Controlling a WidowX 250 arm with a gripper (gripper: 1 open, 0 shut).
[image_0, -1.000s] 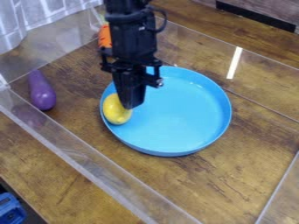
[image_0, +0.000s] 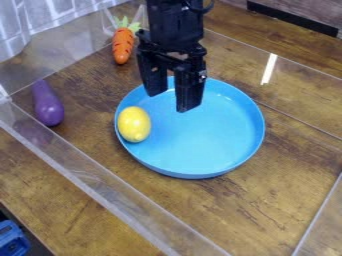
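My black gripper hangs open over the back of a round blue plate, its fingers pointing down with nothing seen between them. A yellow egg-shaped object lies on the plate's left side, below and left of the gripper and apart from it.
A purple eggplant lies to the left beside a clear plastic wall. An orange carrot is at the back left. The wooden table is bare to the right and front. A blue object shows at the bottom left corner.
The gripper has moved up and to the right, away from the yellow object, which stays on the left of the plate.
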